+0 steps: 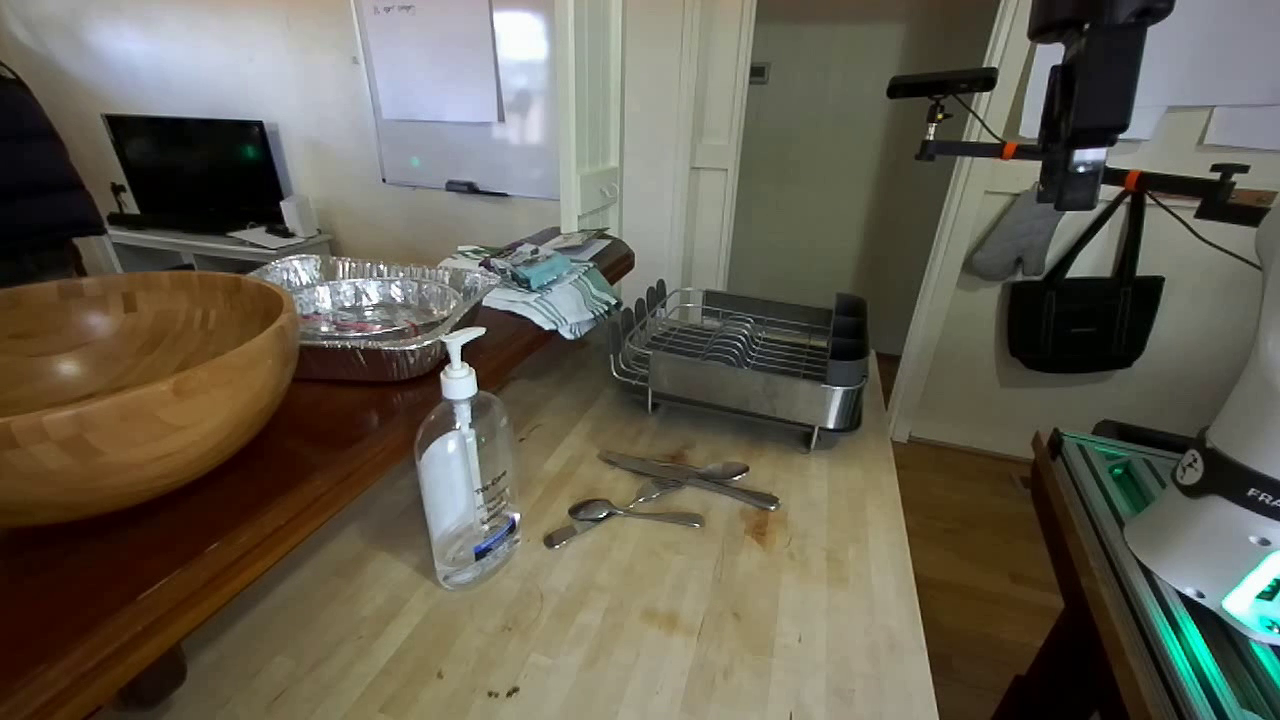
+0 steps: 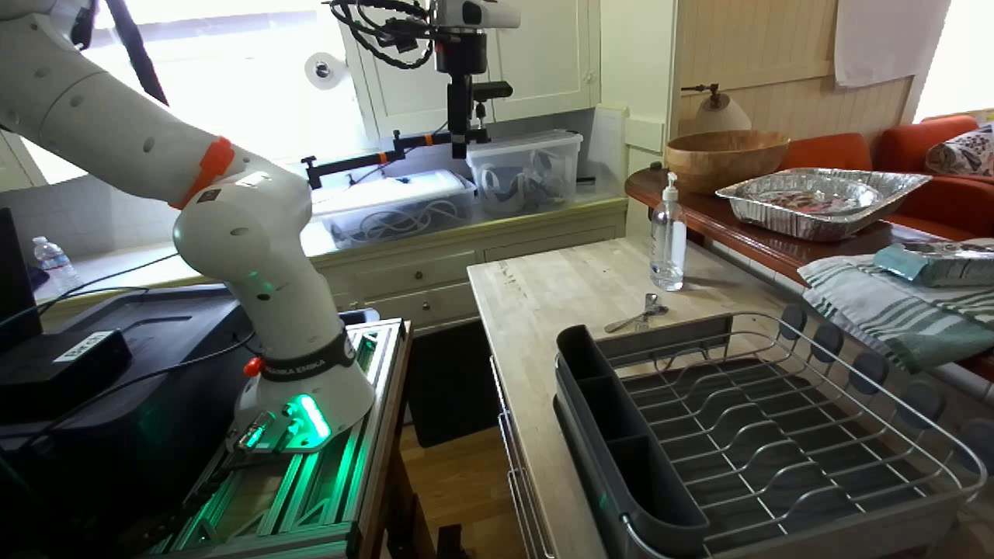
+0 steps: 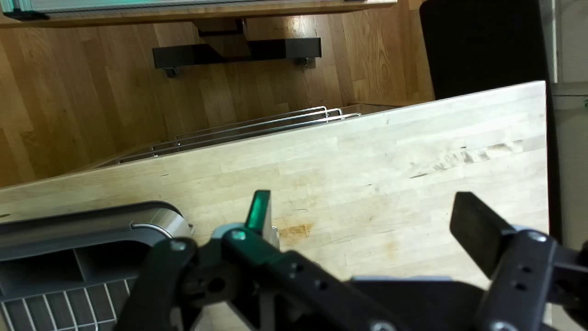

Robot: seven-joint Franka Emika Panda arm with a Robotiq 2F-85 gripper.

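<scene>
My gripper hangs high over the counter, its two fingers spread wide apart with nothing between them. In exterior view 1 it shows at the upper right as a dark shape, well away from the cutlery. Several knives and spoons point(image 1: 630, 514) lie loosely crossed on the wooden counter point(image 1: 768, 624). Behind them stands the metal dish rack point(image 1: 732, 390), empty of dishes, with a dark divided cutlery holder point(image 2: 629, 438) along one side. In the wrist view my own gripper body covers most of the cutlery's area.
A clear pump bottle point(image 1: 468, 504) stands upright near the cutlery. The red-brown table alongside holds a wooden bowl point(image 1: 144, 384), foil trays point(image 1: 372, 318) and striped towels point(image 1: 564, 300). Bare counter lies in front of the cutlery.
</scene>
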